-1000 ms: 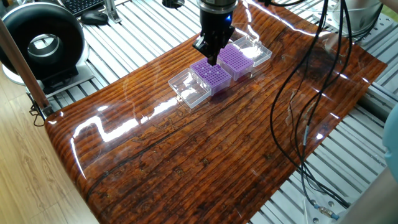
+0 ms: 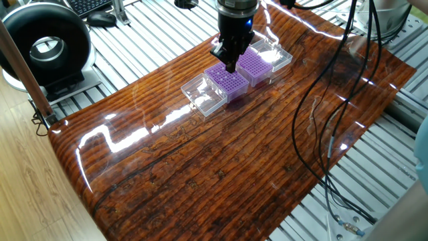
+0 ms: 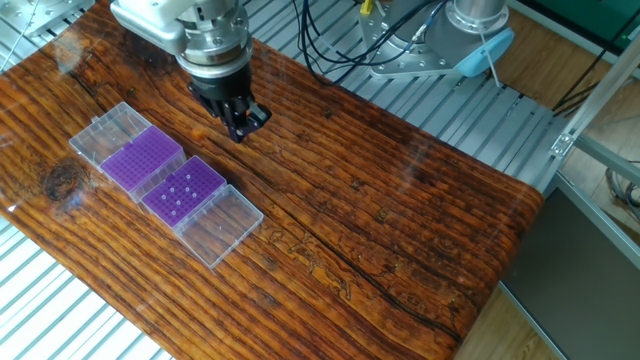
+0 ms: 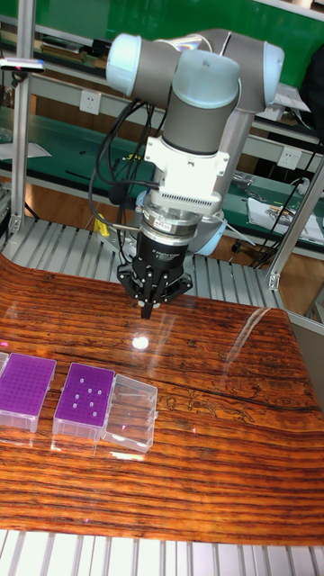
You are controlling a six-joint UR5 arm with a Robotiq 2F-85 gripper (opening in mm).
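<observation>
My black gripper hangs above the table, pointing down. Its fingertips look drawn together, and nothing shows between them. In exterior view 2 the gripper is up and to the right of two purple racks. One rack carries several small whitish pieces standing in its holes. The other rack shows only a grid of holes. Each sits in a clear box with its lid folded open: one lid lies beside the rack with pieces, the other lid at the far end. From exterior view 1 the gripper overlaps the racks.
Glossy brown wood makes up the table, bare over most of its surface. Black cables hang from above at the right of exterior view 1. Slatted metal borders the table near the arm's base.
In exterior view 1 my gripper has shifted slightly to the right. Racks, lids and small pieces look unmoved.
</observation>
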